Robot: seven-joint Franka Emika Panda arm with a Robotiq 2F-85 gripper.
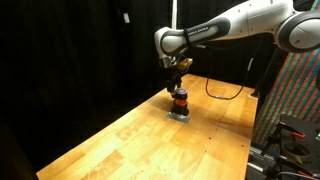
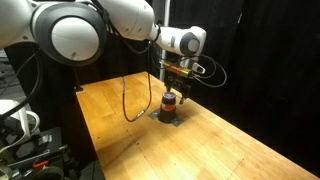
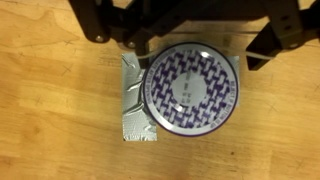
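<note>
A dark can (image 1: 180, 98) with an orange band stands upright on the wooden table. Seen from above in the wrist view, its round lid (image 3: 190, 88) has a purple-and-white pattern. Silver tape (image 3: 136, 100) lies flat beneath the can. My gripper is open, its two fingers spread to either side near the upper edge of the lid. In exterior view 2 the gripper (image 2: 180, 82) is close above and behind the can (image 2: 168, 106). Whether a finger touches the can cannot be told.
Bare wooden table (image 1: 120, 145) extends to the left and front of the can. A black cable (image 2: 126, 95) loops down from the arm. A dark stand (image 1: 295, 148) is beside the table at the right.
</note>
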